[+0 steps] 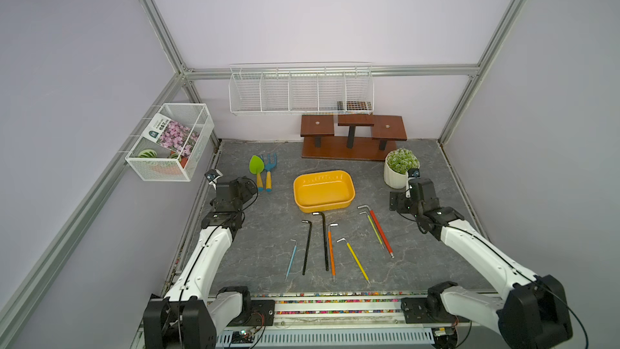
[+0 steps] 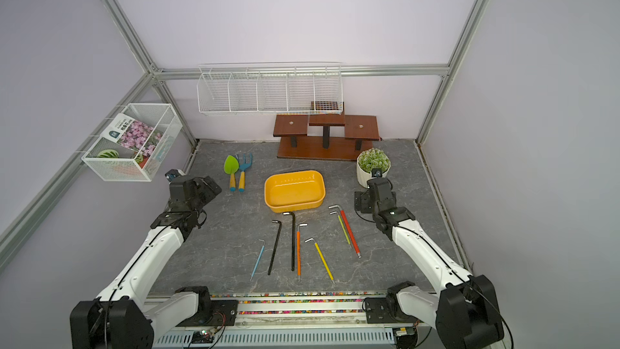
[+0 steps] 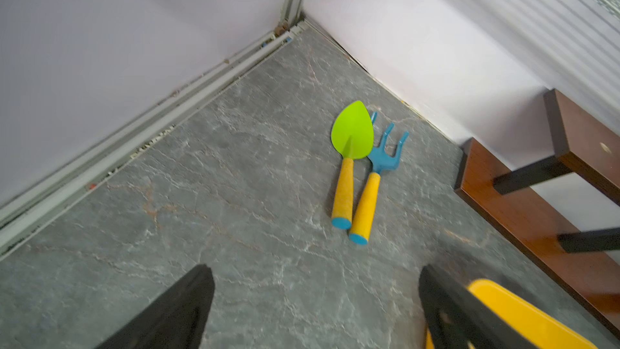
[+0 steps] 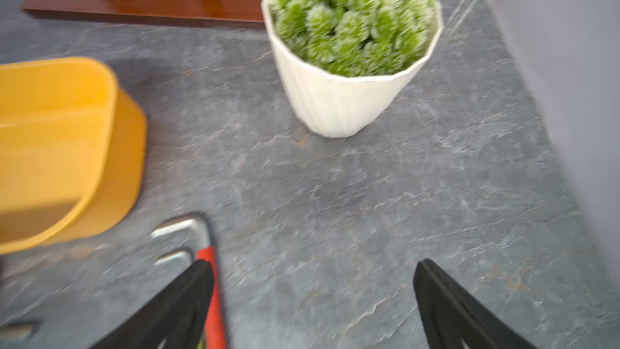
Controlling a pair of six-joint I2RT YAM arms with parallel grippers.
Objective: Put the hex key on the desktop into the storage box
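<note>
An empty yellow storage box [image 1: 324, 207] stands mid-desk. In front of it several hex keys lie apart on the grey desktop: a blue one [image 1: 291, 260], a black one [image 1: 306, 248], a longer black one [image 1: 325, 245], an orange one [image 1: 332, 253], a yellow one [image 1: 357, 263], a yellow-green one [image 1: 374, 228] and a red one [image 1: 381, 232]. My left gripper is open over bare desktop, left of the box. Above the desk right of the red key, my right gripper hangs open, nothing between its fingers.
A white potted plant [image 4: 352, 90] stands beyond my right gripper. The toy shovel [image 3: 348, 155] and fork [image 3: 371, 187] lie at the back left. A wooden stand [image 1: 348, 148] lines the back; a wire basket [image 1: 300, 93] hangs above.
</note>
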